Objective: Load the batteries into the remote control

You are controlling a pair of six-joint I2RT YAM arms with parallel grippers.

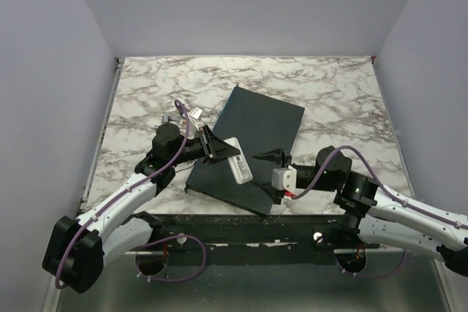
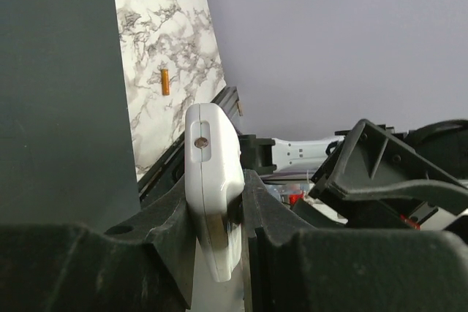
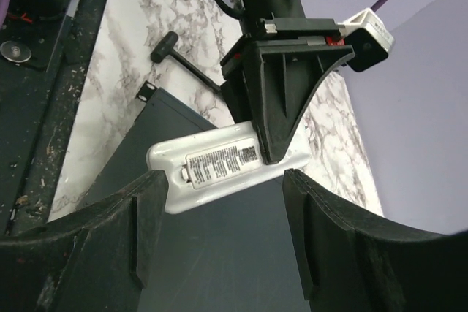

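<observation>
My left gripper (image 1: 219, 147) is shut on a white remote control (image 1: 240, 167), held above the dark mat; in the left wrist view the remote (image 2: 212, 144) stands end-on between the fingers. In the right wrist view its face (image 3: 223, 163) shows a long panel, with a white label of printed text and a square code. My right gripper (image 1: 267, 175) is open, just right of the remote, facing it, with nothing between its fingers. An orange battery (image 2: 164, 82) lies on the marble surface beside the mat.
A dark mat (image 1: 256, 122) covers the middle of the marble table (image 1: 336, 85). A black mallet-like tool (image 3: 183, 60) lies beyond the mat. Grey walls enclose the sides and back; the front edge is dark.
</observation>
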